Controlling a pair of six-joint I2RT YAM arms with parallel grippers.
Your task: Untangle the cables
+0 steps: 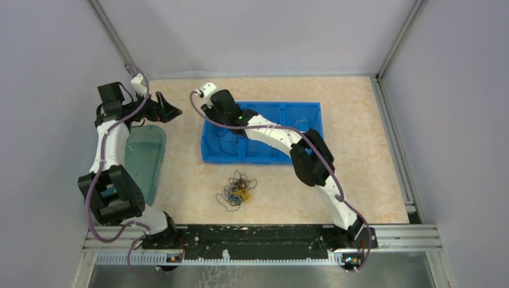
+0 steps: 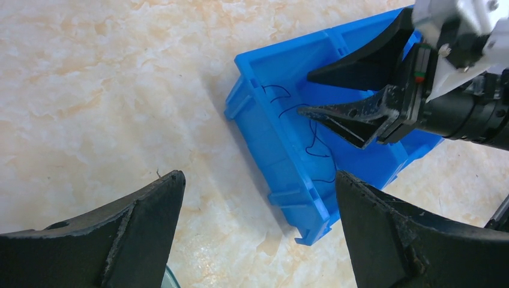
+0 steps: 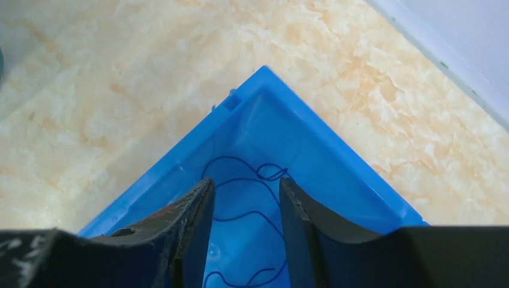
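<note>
A tangled bunch of dark, blue and yellow cables (image 1: 237, 192) lies on the table below the blue divided bin (image 1: 282, 154). Dark thin cable (image 3: 246, 214) lies in the bin's left compartment, under my right gripper, whose fingers stand apart with nothing seen between them. In the left wrist view the right gripper hovers over that compartment with open fingers. My left gripper (image 1: 168, 108) is open at the upper left, left of the bin, with only table and bin visible between its fingers.
A translucent green tray (image 1: 153, 168) lies at the left. The bin's right compartment holds a pale cable (image 1: 303, 123). The table right of the bin and below it to the right is clear. Walls border the workspace.
</note>
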